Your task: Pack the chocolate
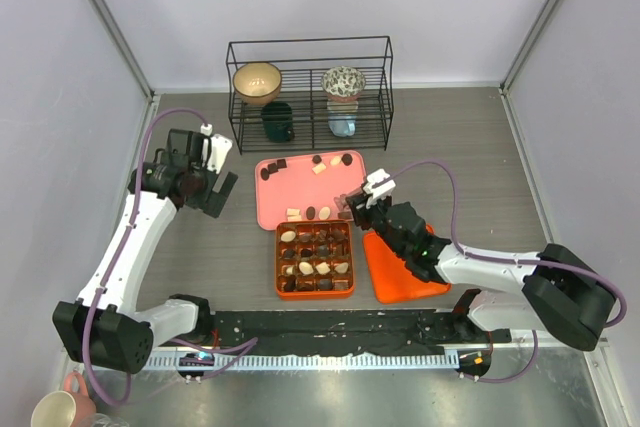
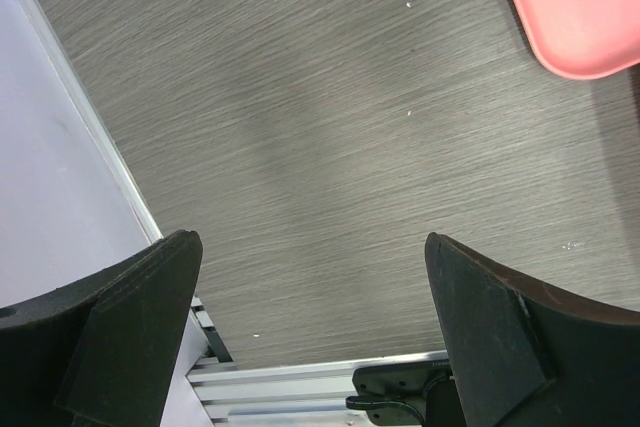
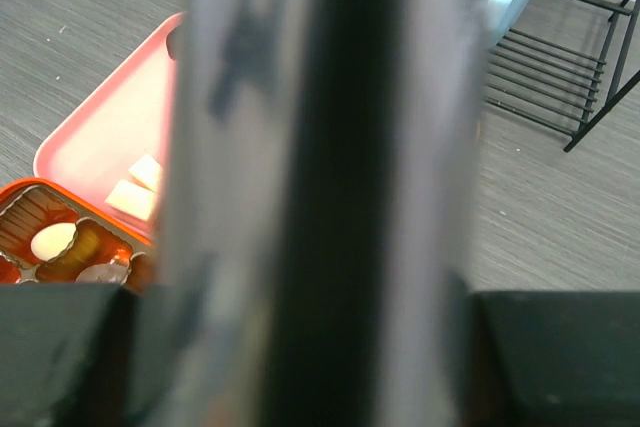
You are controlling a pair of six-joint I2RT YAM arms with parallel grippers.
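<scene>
An orange compartment box [image 1: 315, 292] stands at the front centre, with dark and pale chocolates in its cells. Behind it, the pink tray [image 1: 290, 187] carries loose pieces, such as a dark round chocolate [image 1: 346, 159], a pale piece [image 1: 319, 168] and dark squares. My right gripper [image 1: 350, 207] hovers by the tray's front right corner. Its fingers [image 3: 555, 352] stand apart in the right wrist view. A large blurred translucent shape fills the middle there; what it is I cannot tell. Left of the tray, my left gripper [image 1: 217, 194] is open, with only bare table between its fingers.
A black wire rack [image 1: 310, 137] with bowls and mugs stands behind the tray. An orange mat-like tray [image 1: 405, 282] lies right of the box, partly under my right arm. Table surface is bare at the far left and far right.
</scene>
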